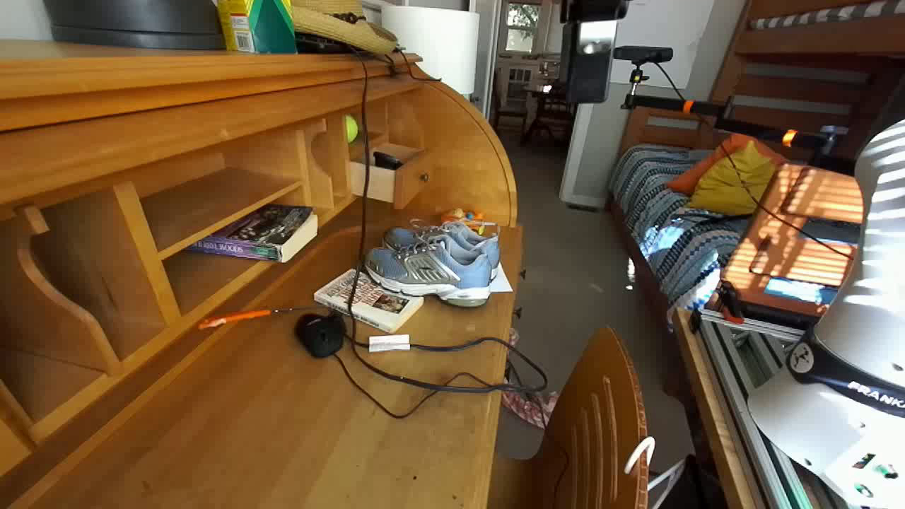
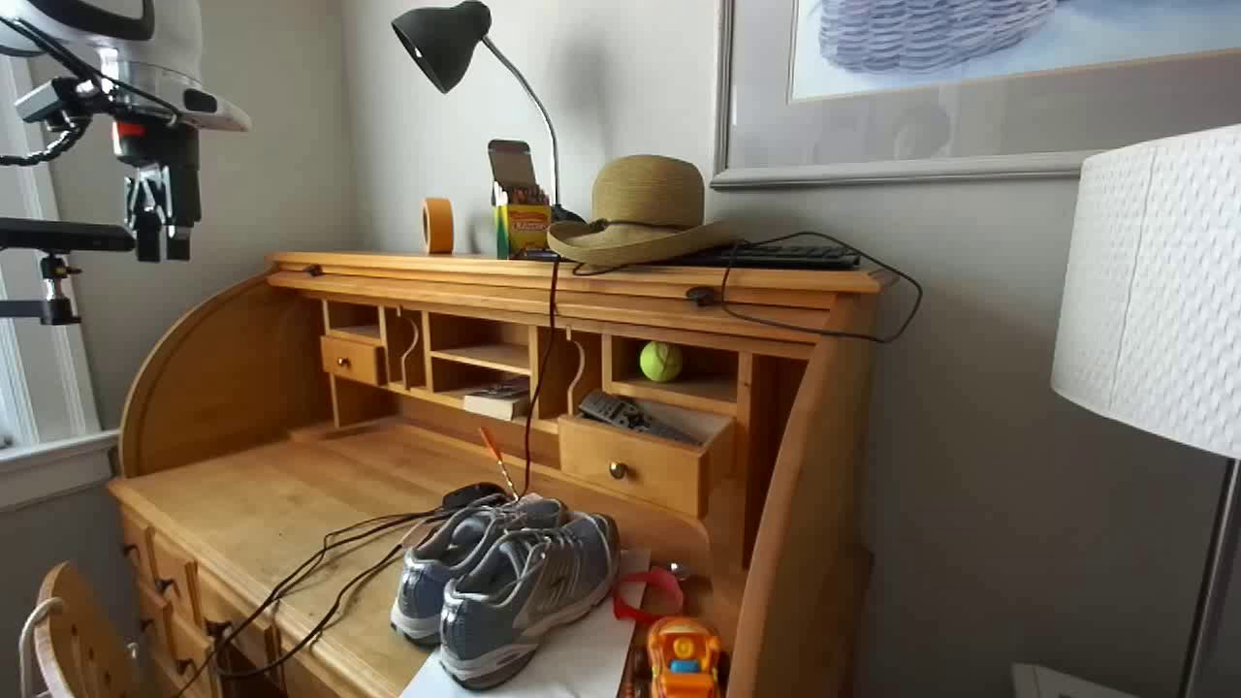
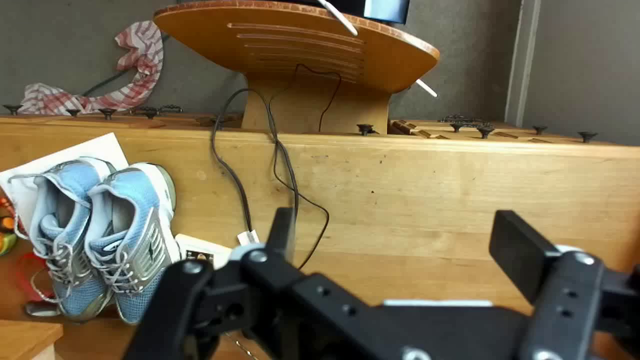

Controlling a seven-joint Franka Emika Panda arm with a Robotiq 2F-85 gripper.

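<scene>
In the wrist view my gripper hangs over the desk with its black fingers point(image 3: 520, 252) spread wide apart. Nothing sits between them; bare desktop shows below. Exterior view 2 has the same gripper point(image 2: 161, 233) high at the upper left, clear of the roll-top desk point(image 2: 233, 465). A pair of blue-grey running shoes point(image 1: 437, 263) stands side by side on the desktop. Beside them lies a white-covered book point(image 1: 370, 298), with an orange pen-like tool point(image 1: 237, 317) farther left. A tennis ball point(image 2: 660, 362) rests in a cubby above an open drawer point(image 2: 640, 465) holding a dark remote point(image 2: 634, 413).
Black cables point(image 1: 458, 346) loop across the desktop and over its front edge. A wooden chair point(image 3: 306, 42) stands against that edge. On the desk's top are a straw hat point(image 2: 646, 204), a crayon box point(image 2: 523, 221) and orange tape point(image 2: 437, 226). Half the desktop is clear.
</scene>
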